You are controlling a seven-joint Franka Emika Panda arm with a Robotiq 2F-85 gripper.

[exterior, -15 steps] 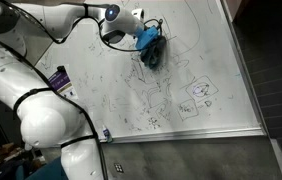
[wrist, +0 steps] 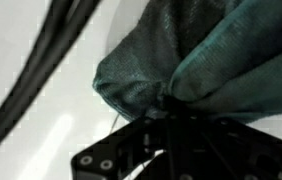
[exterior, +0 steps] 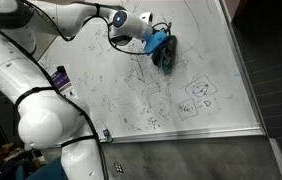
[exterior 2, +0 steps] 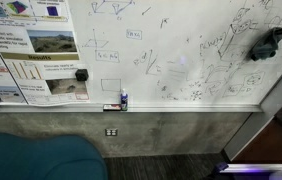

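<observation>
A dark green cloth (exterior: 164, 56) hangs bunched against the upper part of the whiteboard (exterior: 111, 90). My gripper (exterior: 159, 42) is shut on it, with the blue part of the hand just above the cloth. In the wrist view the folded cloth (wrist: 216, 60) gathers to a pinch at the gripper; the fingertips themselves are mostly hidden by fabric. From the second exterior view, the cloth (exterior 2: 267, 46) shows at the far right, over the board's marked area.
Black marker drawings (exterior: 199, 90) cover parts of the board below and beside the cloth. A spray bottle (exterior 2: 124, 99) and an eraser (exterior 2: 112, 107) rest on the bottom ledge. A poster (exterior 2: 31, 50) occupies the board's left side.
Compared with a second ago, the gripper and cloth are farther right along the board. Since about a second ago the gripper and cloth have shifted slightly right and down in the first exterior view.
</observation>
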